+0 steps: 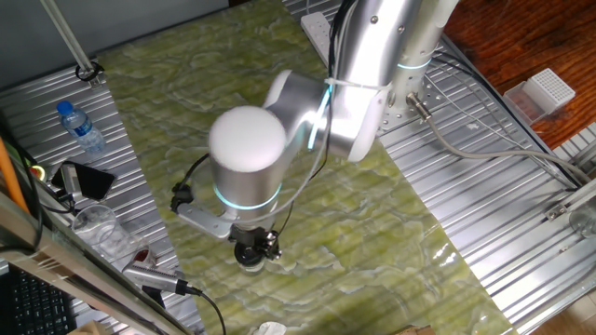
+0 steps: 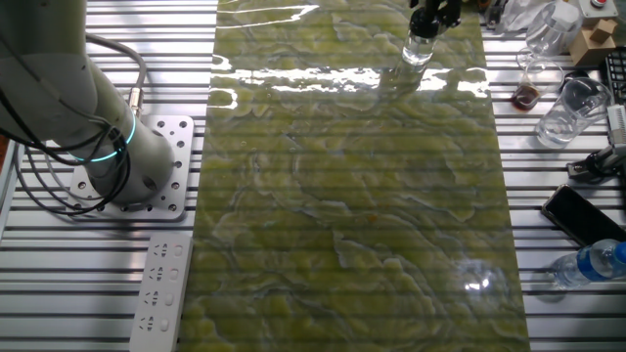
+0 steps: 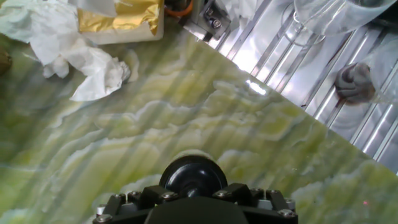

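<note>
A small clear bottle (image 2: 419,47) with a black cap (image 3: 194,177) is under my gripper (image 2: 431,18), at the top of exterior view 2. In the wrist view, the dark fingers (image 3: 163,195) meet the cap from both sides with no clear gap, so my gripper looks shut on it. Exterior view 1 has the gripper (image 1: 253,249) pointing down over the green marbled mat (image 1: 372,233), the bottle's base barely showing below. Whether that base touches the mat cannot be told.
Clear cups (image 2: 573,112), a phone (image 2: 584,215) and a water bottle (image 2: 587,264) line the slatted table beside the mat. Crumpled tissue (image 3: 93,68) and a gold-topped box (image 3: 121,22) lie at one mat end. Most of the mat is bare.
</note>
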